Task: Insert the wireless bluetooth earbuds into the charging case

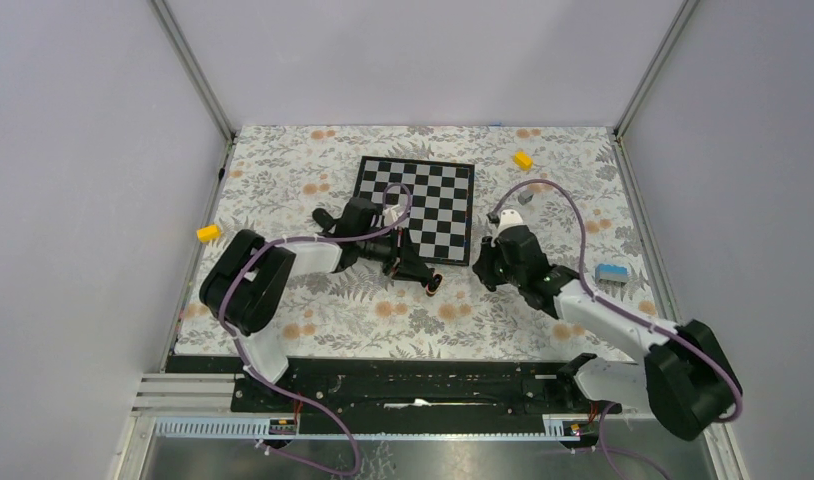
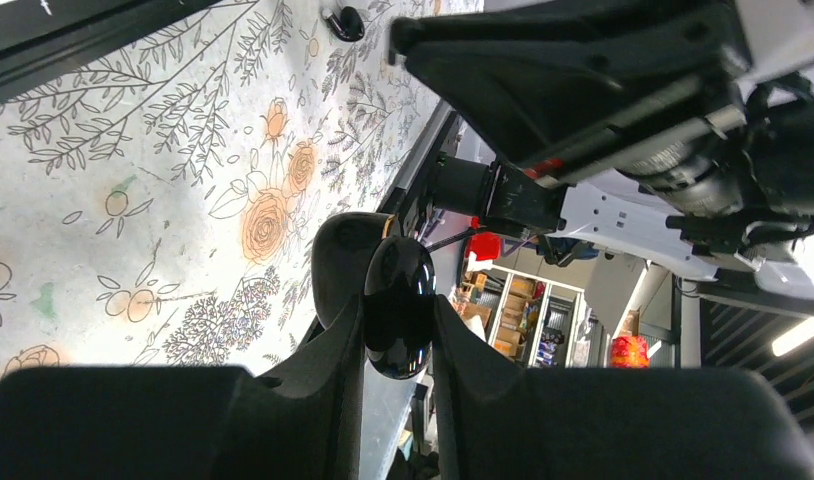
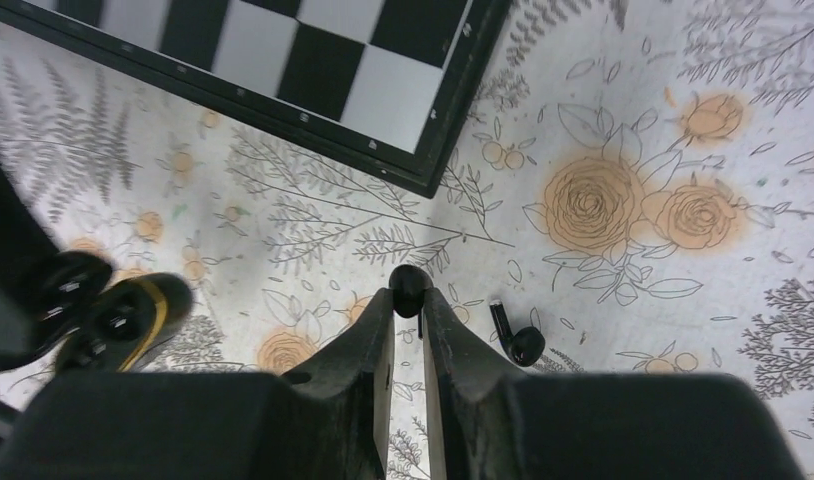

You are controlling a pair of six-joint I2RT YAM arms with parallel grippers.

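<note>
My left gripper is shut on the black charging case [image 2: 398,295], whose lid stands open; the case [image 1: 434,285] is held in front of the chessboard in the top view. In the right wrist view the case [image 3: 143,315] appears at the left, its hollows partly visible. My right gripper is shut on one black earbud [image 3: 410,284], its rounded end up between the fingertips and its stem pointing down. A second earbud [image 3: 523,343] lies loose on the cloth just beyond and right of it. The right gripper [image 1: 485,268] is apart from the case.
The chessboard [image 1: 471,210] lies flat behind both grippers. A yellow block [image 1: 523,159], a small grey block [image 1: 525,196] and a blue-topped box [image 1: 612,273] sit to the right. Another yellow block [image 1: 208,233] is at the left edge. Cloth in front is clear.
</note>
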